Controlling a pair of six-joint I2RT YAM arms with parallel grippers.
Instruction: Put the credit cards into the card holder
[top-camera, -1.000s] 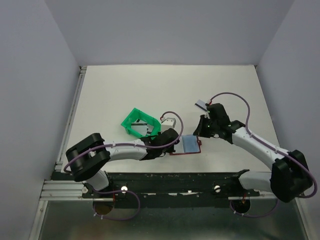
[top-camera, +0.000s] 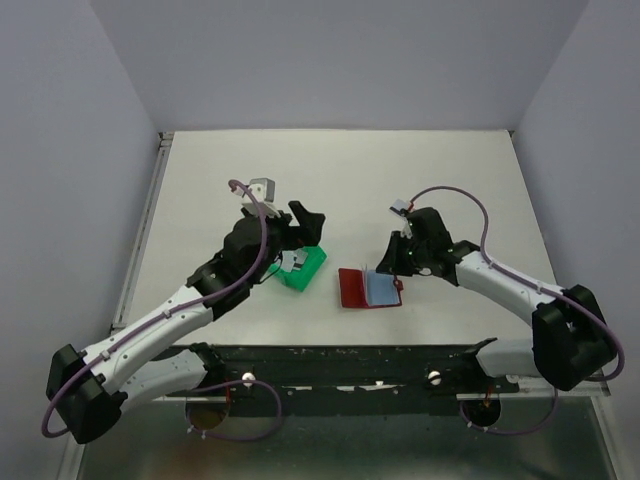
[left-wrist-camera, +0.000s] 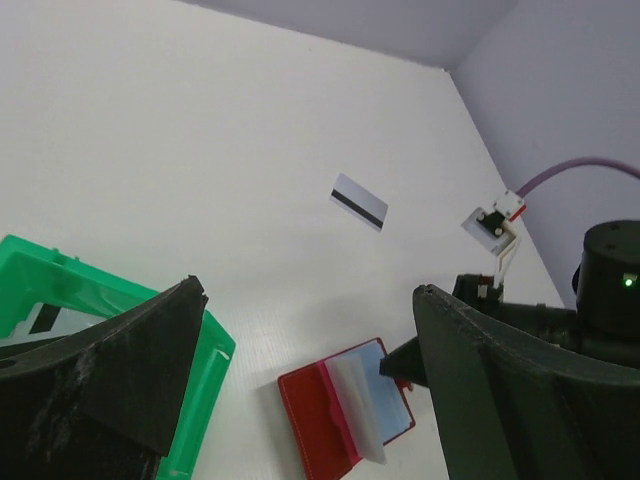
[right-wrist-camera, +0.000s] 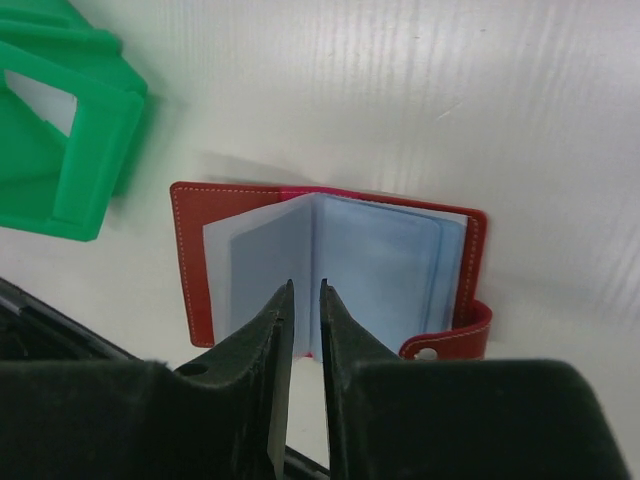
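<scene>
The red card holder (top-camera: 352, 288) lies spread out on the table, its clear bluish sleeves (right-wrist-camera: 375, 265) showing and one sleeve standing partly raised. Whether a card sits inside a sleeve, I cannot tell. Right over the sleeves is my right gripper, its fingertips a narrow gap apart with nothing visible between them. My left gripper hangs wide open and empty, up and to the left of the holder. Cards (top-camera: 293, 260) lie in the green basket (top-camera: 303, 277), partly hidden by the left arm. A single white card with a dark stripe (left-wrist-camera: 360, 200) lies flat on the table.
The holder's strap with its snap (right-wrist-camera: 450, 345) sticks out at its right side. Close to the holder's left stands the green basket's wall (right-wrist-camera: 95, 150). Bare white table (top-camera: 330, 160) stretches across the back.
My left gripper has risen away from the holder, up and left towards the basket. My right gripper shifted slightly left over the sleeves. The holder stays in place.
</scene>
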